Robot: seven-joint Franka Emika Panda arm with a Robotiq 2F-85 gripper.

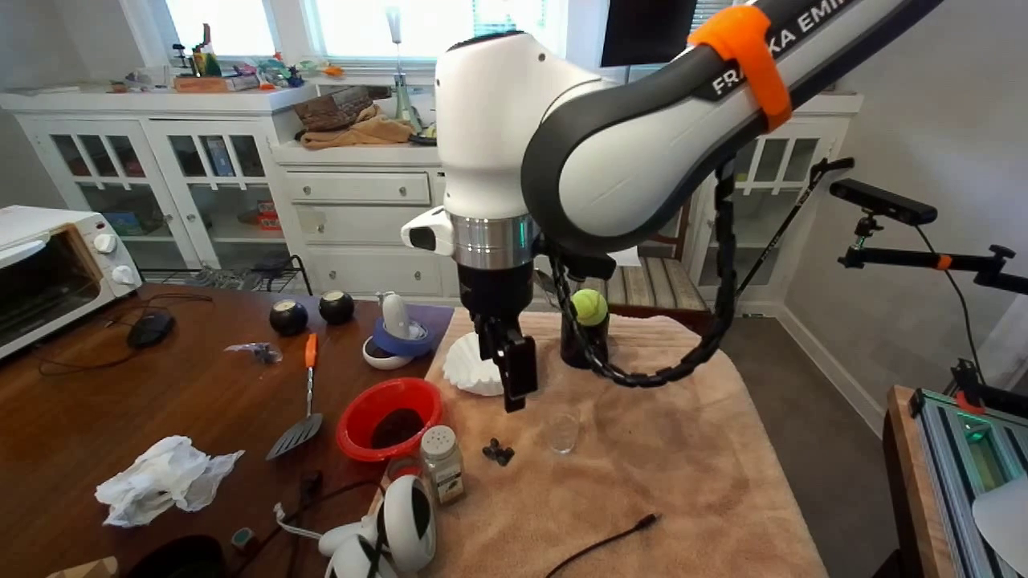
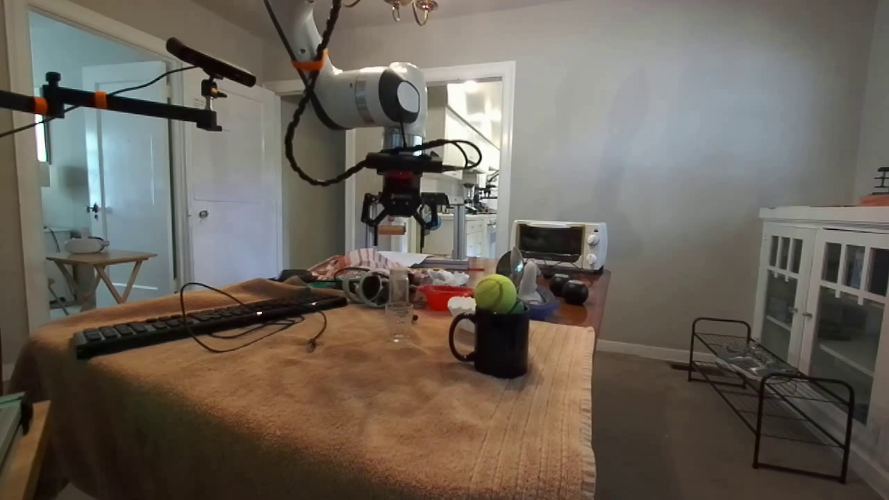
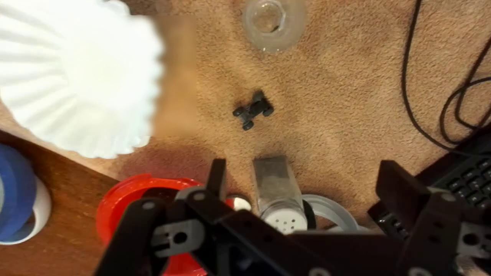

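My gripper is open above the towel, its two fingers wide apart with nothing held between them. In the wrist view, a shaker with a perforated white lid [image 3: 284, 220] shows in the gap between the fingers, on the surface below. Ahead of the fingertips lies a small dark toy-like piece [image 3: 253, 109], and beyond it a clear glass [image 3: 274, 23]. A white fluted bowl [image 3: 83, 78] fills the upper left. The red bowl [image 1: 390, 417] is partly hidden by the left finger in the wrist view. A tennis ball [image 2: 496, 293] rests in the mouth of a black mug [image 2: 501, 342].
A keyboard [image 2: 208, 323] with a loose cable lies on the towel [image 2: 333, 400]. White VR controllers sit close to the shaker, and a spatula [image 1: 306, 405] lies on the bare wood. The towel's front right in exterior view 1 is clear.
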